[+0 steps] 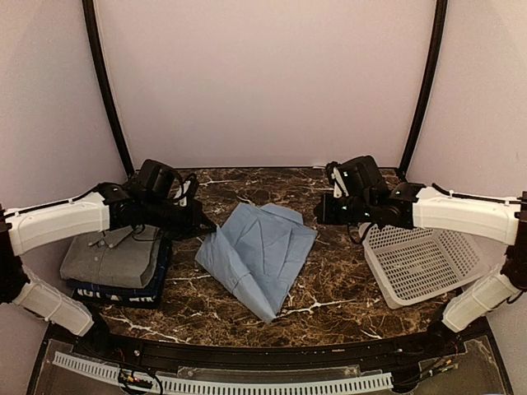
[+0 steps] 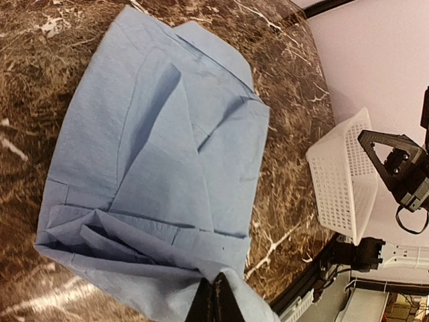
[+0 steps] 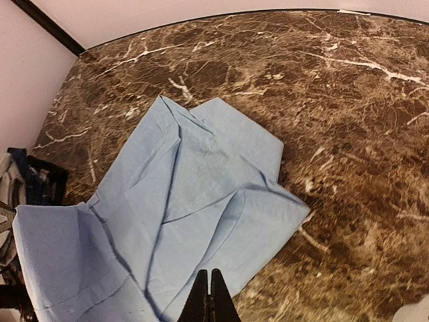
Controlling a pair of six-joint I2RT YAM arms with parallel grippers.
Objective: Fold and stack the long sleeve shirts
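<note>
The light blue shirt lies askew at mid-table, its collar toward the back. My left gripper is shut on a lifted edge of it; in the left wrist view the cloth runs to the fingertips. From there the fabric slants down to a point toward the front edge. Just off the shirt's right side, my right gripper is shut with nothing between its fingers. The right wrist view shows the shirt beneath the bare tips.
At left sits a stack of folded clothes, a grey shirt on top and a dark navy garment below. A white perforated basket stands at right, partly under the right arm. Marble tabletop is bare behind the shirt.
</note>
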